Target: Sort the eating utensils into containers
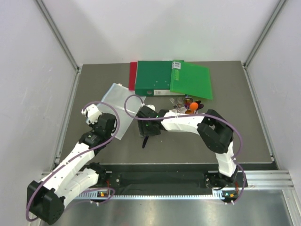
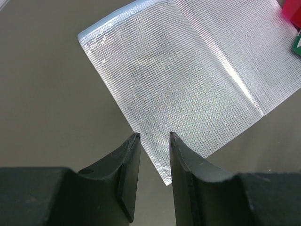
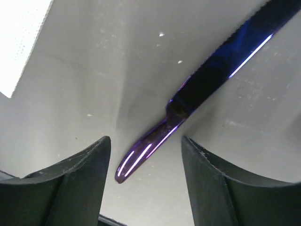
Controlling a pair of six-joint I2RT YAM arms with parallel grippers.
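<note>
A dark, shiny knife-like utensil (image 3: 221,66) lies on the grey table, running diagonally through the right wrist view. Its narrow handle end reaches between the parted fingers of my right gripper, which is open just over it and not closed on it. From the top, the dark end (image 1: 145,141) of this utensil shows below the right gripper. My left gripper is open with nothing between its fingers, above the table and the white mesh sheet (image 2: 188,80). A white container (image 1: 173,111) holding several forks and spoons (image 1: 179,101) is partly hidden behind the right arm.
A green binder (image 1: 154,76) and a green folder (image 1: 192,79) lie along the back, with a red strip (image 1: 132,75) beside them. An orange round object (image 1: 194,106) shows at the container. The table's right side (image 1: 254,136) is clear.
</note>
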